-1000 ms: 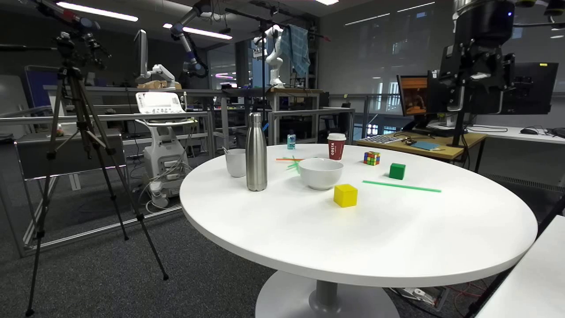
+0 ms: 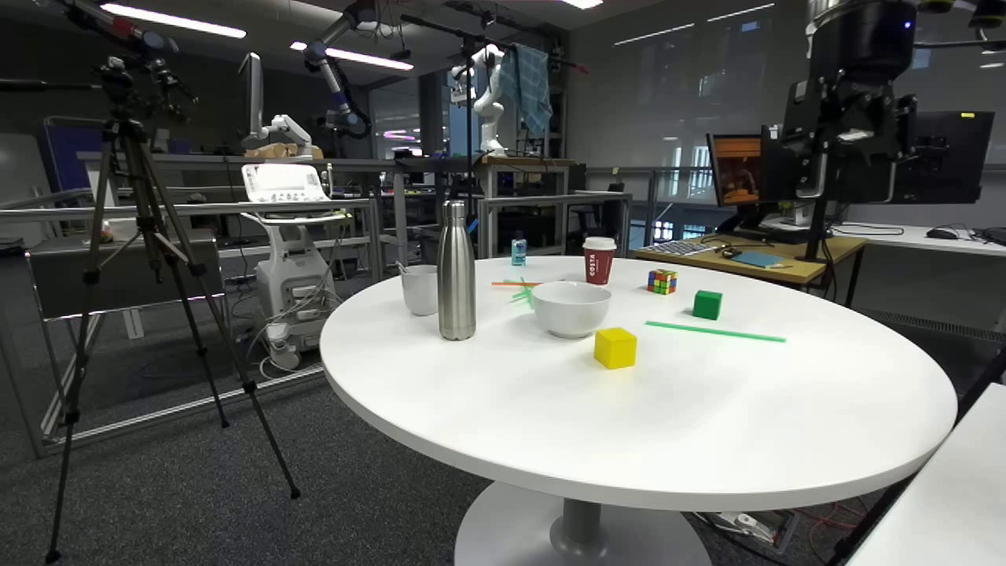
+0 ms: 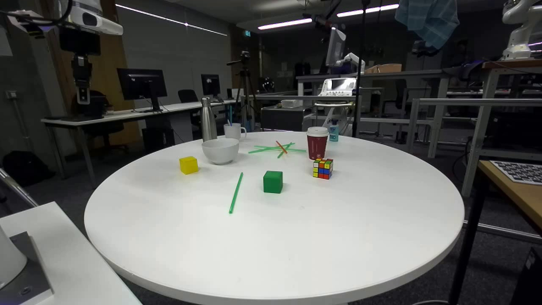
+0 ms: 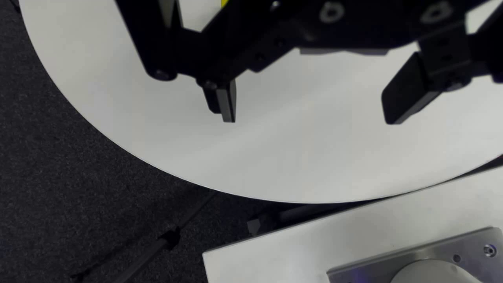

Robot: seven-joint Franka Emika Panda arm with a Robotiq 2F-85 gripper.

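Observation:
My gripper is open, its two fingers wide apart and only bare table showing between them. It hangs high over the near side of the round white table (image 2: pixel 754 424), well clear of everything on it. A yellow cube (image 2: pixel 614 349) lies in front of a white bowl (image 2: pixel 571 310). Farther right are a green cube (image 3: pixel 272 182), a loose green straw (image 3: pixel 236 193) and a puzzle cube (image 3: pixel 323 169). In the wrist view only a sliver of yellow shows at the top edge; the other objects are out of that view.
A steel bottle (image 2: pixel 457 273) and a mug (image 2: pixel 420 289) stand at the left. Behind the bowl are crossed straws (image 3: pixel 278 148), a red paper cup (image 3: pixel 317 143) and a small blue bottle (image 3: pixel 333 131). The table's near part is free.

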